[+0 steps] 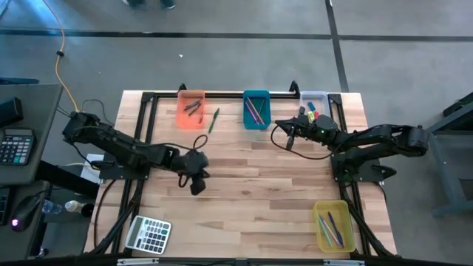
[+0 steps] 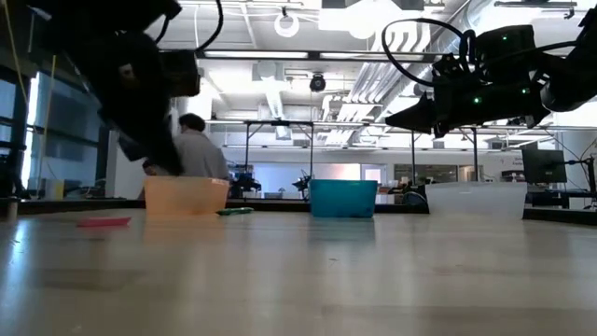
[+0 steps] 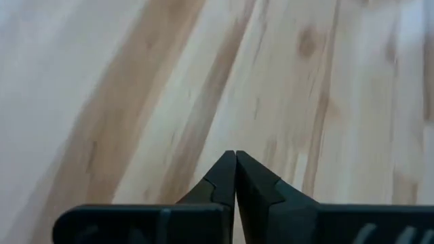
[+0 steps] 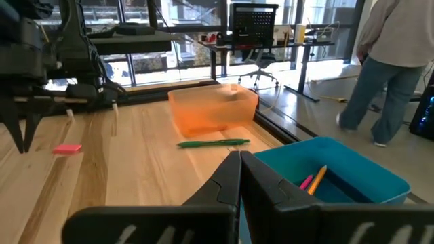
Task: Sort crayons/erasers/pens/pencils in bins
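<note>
A pink eraser (image 4: 68, 148) lies on the tabletop in the right wrist view, beside my left gripper and apart from its fingers. The low view shows the eraser (image 2: 104, 222) too; the left arm hides it from above. In the left wrist view, my left gripper is shut with bare wood ahead and nothing between its tips. My right gripper is shut and empty near the teal bin (image 1: 257, 124), which holds pencils. A green pen (image 1: 213, 120) rests on the table beside the orange bin (image 1: 182, 118), which contains dark crayons or similar pieces.
A clear bin (image 1: 322, 97) with bright items stands at the back right. Near the front right is a yellow bin (image 1: 321, 236) with several pens. A calculator (image 1: 148, 235) sits front left. The table's middle is bare.
</note>
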